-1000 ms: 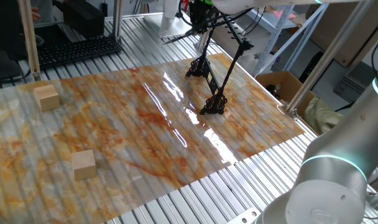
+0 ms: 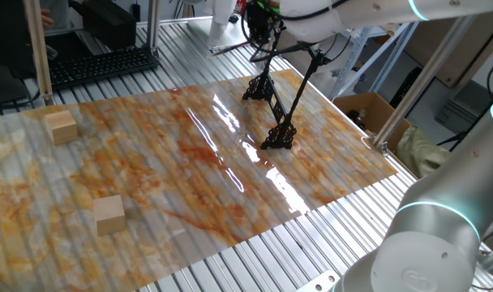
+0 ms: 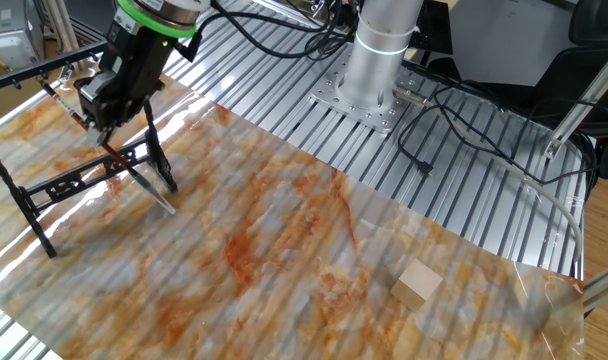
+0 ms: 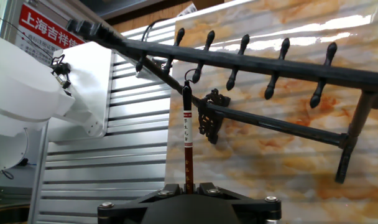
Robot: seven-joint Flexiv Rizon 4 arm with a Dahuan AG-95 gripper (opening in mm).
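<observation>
A writing brush with a brown shaft, white label and black hanging-loop end [image 4: 188, 127] stands between the fingers of my gripper, which is shut on it. In exterior view 2 the brush [image 3: 156, 196] slants, its pale tip pointing down and right over the marbled sheet. A black brush rack [image 3: 72, 184] stands around the gripper there. The wrist view shows the rack's top bar [image 4: 257, 63] with several pegs, just beyond the brush's loop end. Whether the loop touches a peg cannot be told.
Two wooden blocks lie on the marbled sheet [image 2: 173, 174]: one nearer block [image 2: 109, 215] and one farther block [image 2: 61, 127]. A keyboard [image 2: 100, 68] sits at the back left. Much of the sheet's middle is bare.
In exterior view 1 the arm and gripper have come lower in the picture by the rack, and the brush's slant has flattened. The rack and blocks stay put.
</observation>
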